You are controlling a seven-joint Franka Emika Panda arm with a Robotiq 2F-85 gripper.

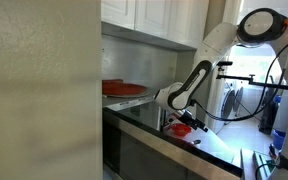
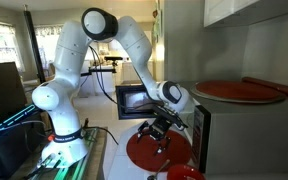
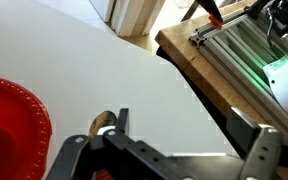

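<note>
In the wrist view my gripper is open, its dark fingertips well apart with nothing between them but the white surface beyond. A red bowl (image 3: 19,130) is cut off by the left edge of that view. Partly behind the left finger lies a small metallic spoon-like piece (image 3: 102,122). In exterior view 2 the gripper (image 2: 162,128) hangs over a round dark-red mat (image 2: 144,153), and the red bowl (image 2: 184,173) is at the bottom edge. From exterior view 1, the red bowl (image 1: 180,130) appears beneath the gripper (image 1: 190,120).
Beside the arm stands a silver appliance (image 2: 206,135) with a large red lid or tray (image 2: 234,91) on top. A wooden edge (image 3: 209,70) bounds the white surface in the wrist view. Bare white surface (image 3: 84,50) lies beyond the bowl.
</note>
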